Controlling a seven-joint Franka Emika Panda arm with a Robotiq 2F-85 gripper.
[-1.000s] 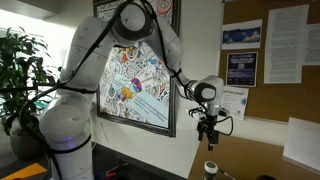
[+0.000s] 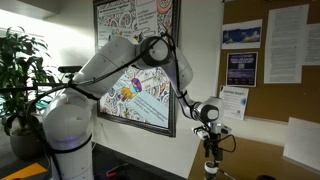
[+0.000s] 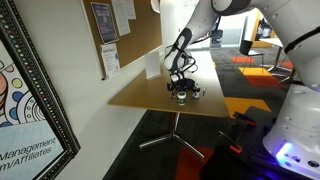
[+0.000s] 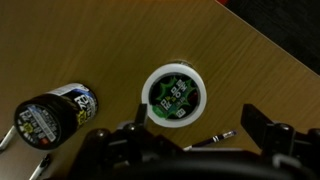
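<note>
A round white-rimmed container [image 4: 149,97] with a dark, green-printed top sits in the middle of the wrist view, seen from above. My gripper stands open over it, its fingers apart on either side of the view and nothing held. In exterior view 1 the gripper [image 2: 215,153] hangs just above the container [image 2: 210,171] on the table. Exterior view 2 shows the container [image 3: 182,98] below the gripper, near the table's edge; the exact gap is hard to tell.
A black jar [image 4: 55,116] lies left of the container in the wrist view. A dark pen [image 4: 212,140] is close to the container's lower right. The brown table [image 3: 140,98] has bare room on its left part in exterior view 2. A pin board rises behind.
The gripper has come down toward the container, with the arm reaching lower and slightly right in exterior view 1. The container has not visibly moved.
</note>
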